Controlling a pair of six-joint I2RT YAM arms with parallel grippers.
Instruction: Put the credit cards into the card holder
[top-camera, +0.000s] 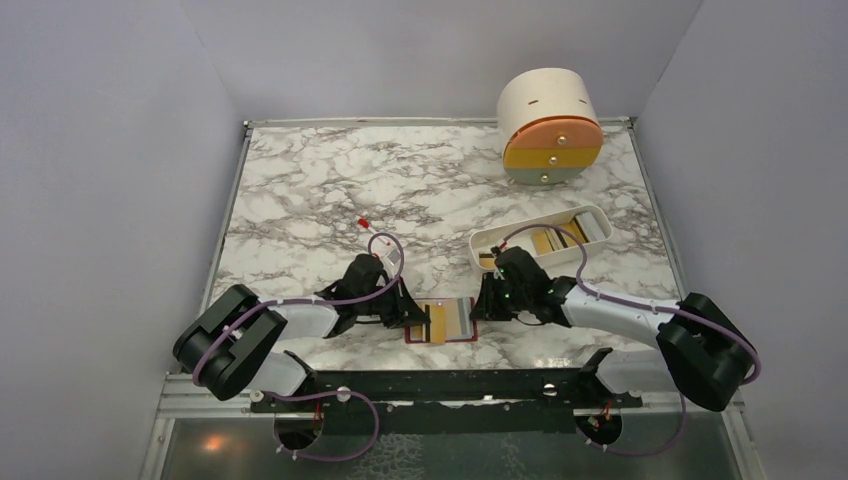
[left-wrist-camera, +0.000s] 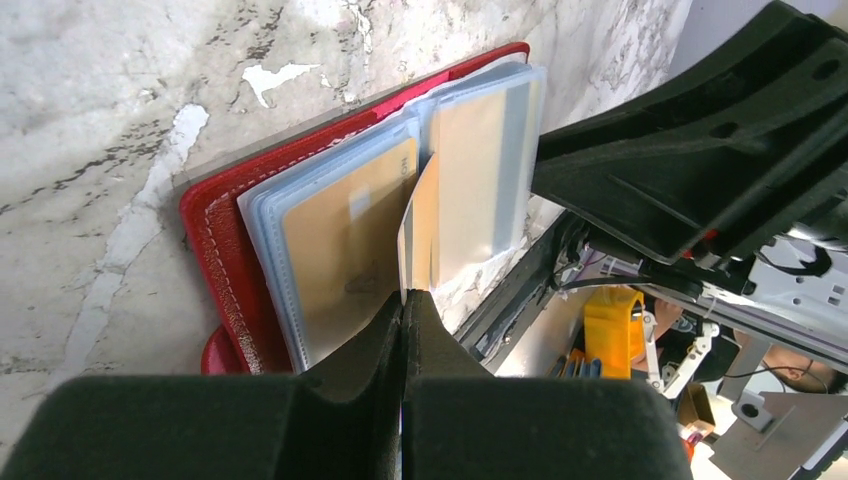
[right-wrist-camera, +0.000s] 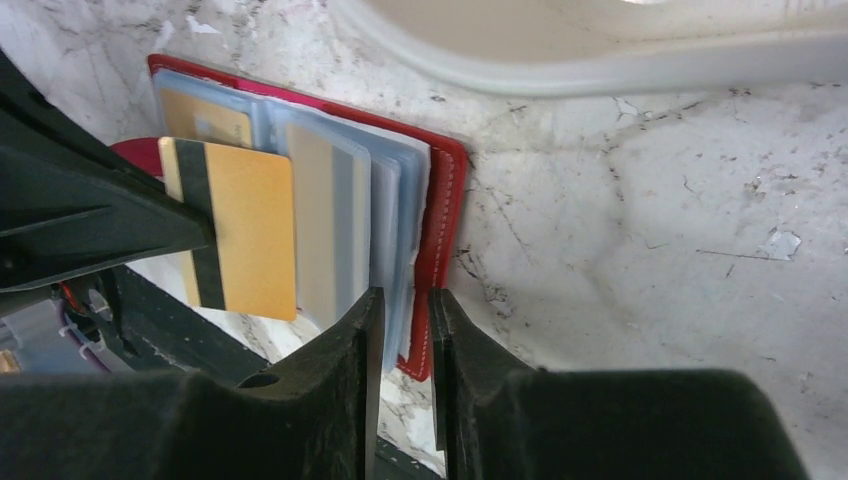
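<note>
The open red card holder lies on the table's front part, clear sleeves up. From its middle a gold card with a black stripe sticks up, tilted; it is seen nearly edge-on in the left wrist view. My left gripper is shut on that card, by its black-striped part. How deep the card sits in a sleeve cannot be told. At the holder's right edge my right gripper stands slightly open, its fingers on either side of the sleeve edges, close to the red cover.
A white tray with several cards stands just behind the right gripper. Behind it is a rounded drawer cabinet. A small red-tipped item lies behind the left arm. The table's back left is clear.
</note>
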